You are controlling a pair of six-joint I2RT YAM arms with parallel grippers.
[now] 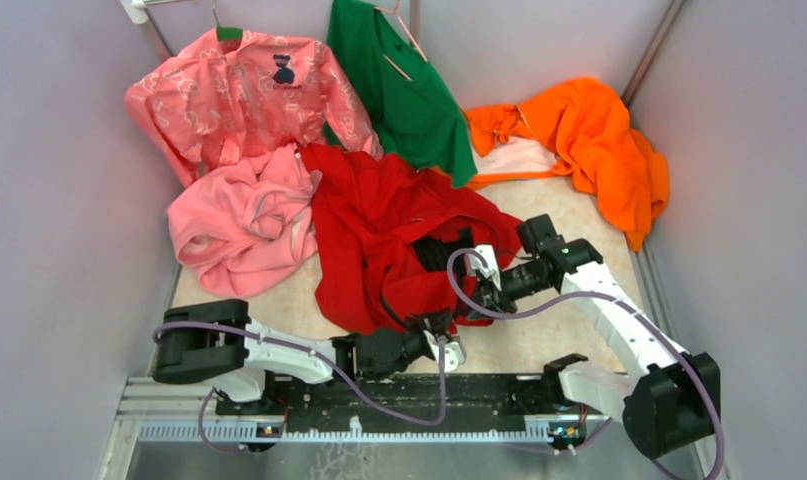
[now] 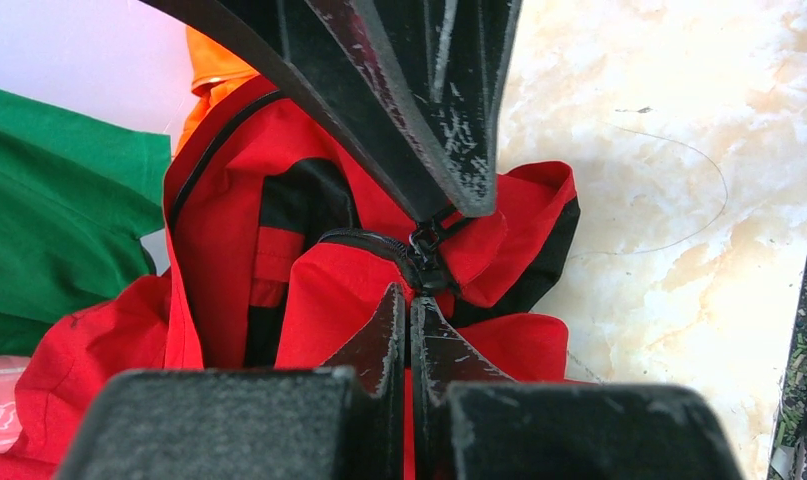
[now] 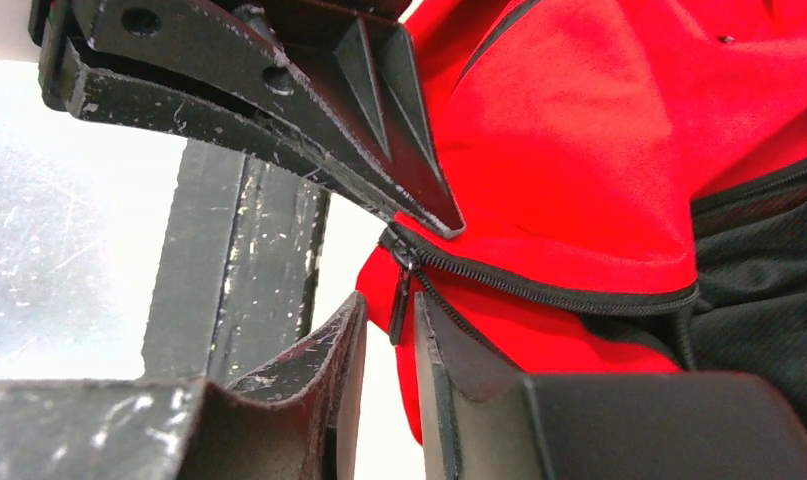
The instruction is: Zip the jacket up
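Observation:
The red jacket [image 1: 369, 220] lies bunched in the middle, its black zip [image 2: 359, 238] running to the slider [image 2: 429, 262]. My left gripper is shut just below the slider, pinching the jacket's edge at the zip end. My right gripper is part open, its fingertips either side of the hanging zipper pull [image 3: 398, 305], not closed on it; the slider [image 3: 404, 257] sits above. Each wrist view shows the other gripper reaching in from above, close to the zip end.
Pink garments [image 1: 239, 220], a hanging green top [image 1: 409, 120] and an orange garment [image 1: 609, 150] surround the jacket at the sides and back. Bare tabletop [image 2: 679, 120] shows near the front edge and at right.

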